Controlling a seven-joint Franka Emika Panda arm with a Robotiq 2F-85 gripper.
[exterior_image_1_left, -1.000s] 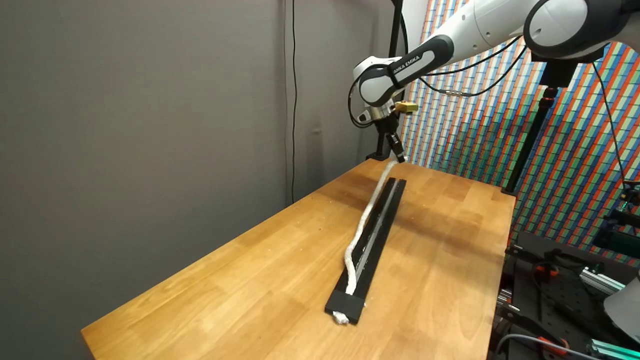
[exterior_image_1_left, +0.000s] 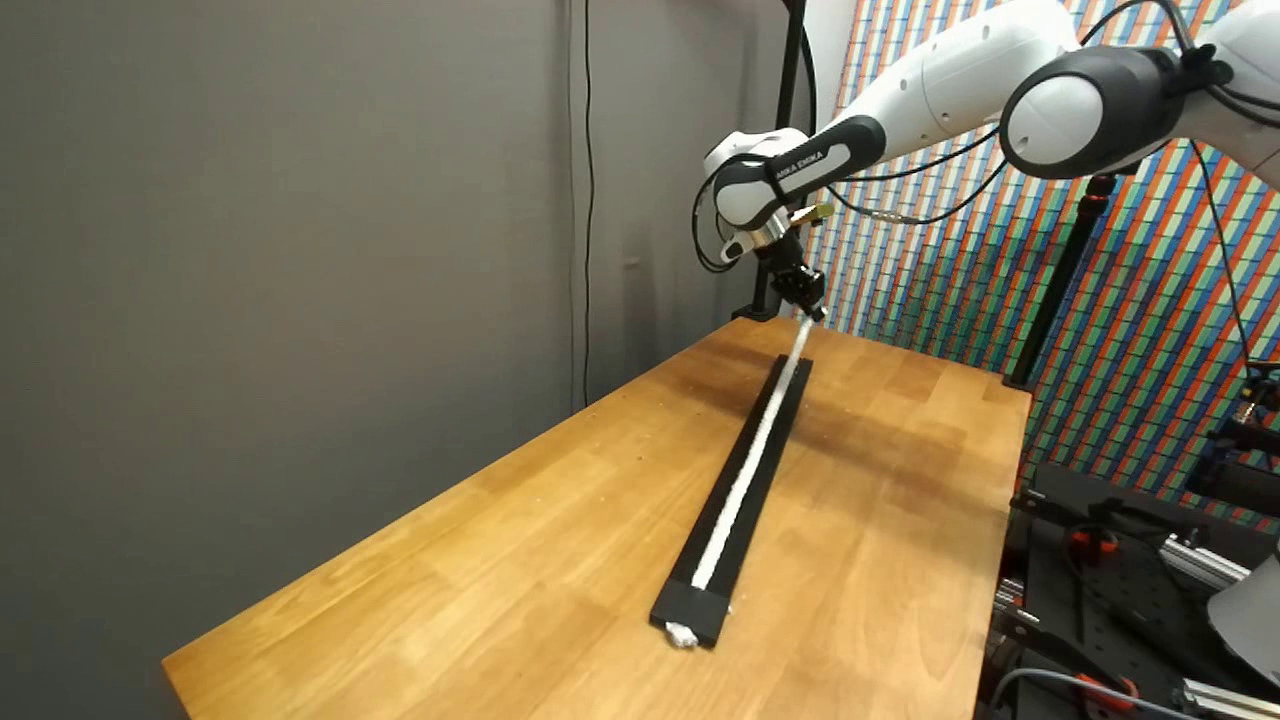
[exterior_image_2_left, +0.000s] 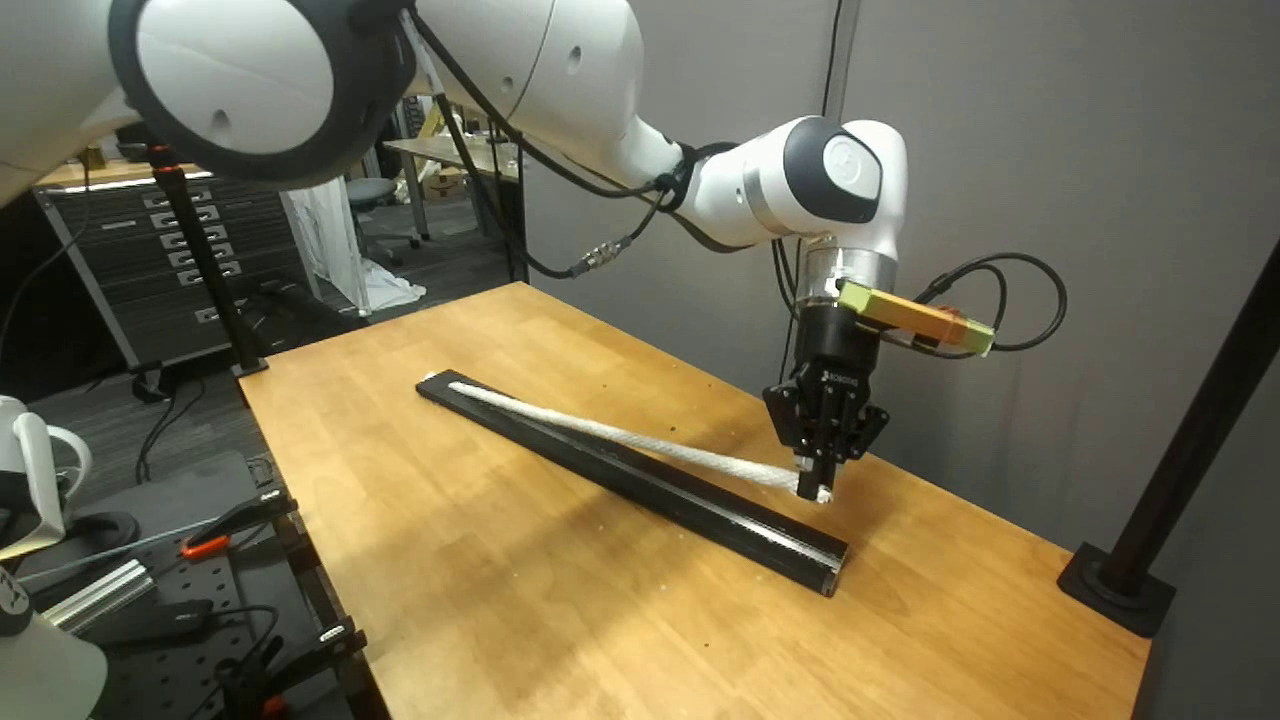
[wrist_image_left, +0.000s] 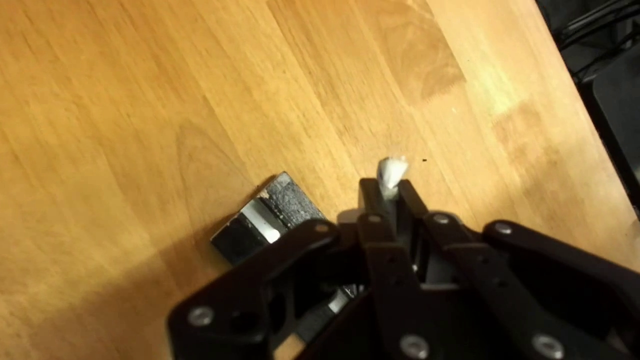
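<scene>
A white rope (exterior_image_1_left: 750, 468) runs nearly straight along a long black grooved channel (exterior_image_2_left: 672, 498) on the wooden table. One end of the rope passes under the black block (exterior_image_1_left: 693, 606) at the channel's near end in exterior view 1, with a tuft sticking out. At the other end my gripper (exterior_image_2_left: 817, 493) is shut on the rope, above the table and off the channel's open end. In the wrist view the frayed rope tip (wrist_image_left: 392, 171) pokes out between the fingers. The rope (exterior_image_2_left: 624, 438) rises toward the gripper, and the bare groove (wrist_image_left: 261, 219) shows beneath that end.
Wide clear table surface (exterior_image_1_left: 504, 564) surrounds the channel. A black post (exterior_image_2_left: 1146, 516) stands at the table's corner, with a grey wall (exterior_image_1_left: 300, 300) along one long side. A cart with tools (exterior_image_1_left: 1116, 600) is beyond the opposite edge.
The rope has gone from slack and bowed to one side of the channel to straight and lined up over it in exterior view 1. My gripper has shifted slightly right there, still holding the end.
</scene>
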